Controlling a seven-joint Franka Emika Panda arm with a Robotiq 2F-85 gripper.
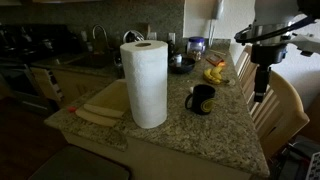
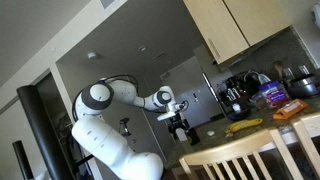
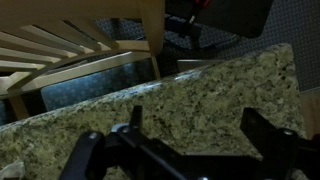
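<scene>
My gripper hangs at the right of the counter, near its edge and the wooden chairs. In the wrist view its two dark fingers stand wide apart, open, with only speckled countertop between them and the counter's edge, a wooden chair and the floor beyond. A black mug with a yellowish mark stands on the counter, left of the gripper and apart from it. A tall white paper towel roll stands upright to the mug's left. Yellow bananas lie farther back, seen also in exterior view 2 as bananas.
Wooden chairs line the counter's right side. A cutting board lies left of the roll. Toward the back are a dark bowl, a blue-lidded container and an orange packet. Bare counter surrounds the mug's front.
</scene>
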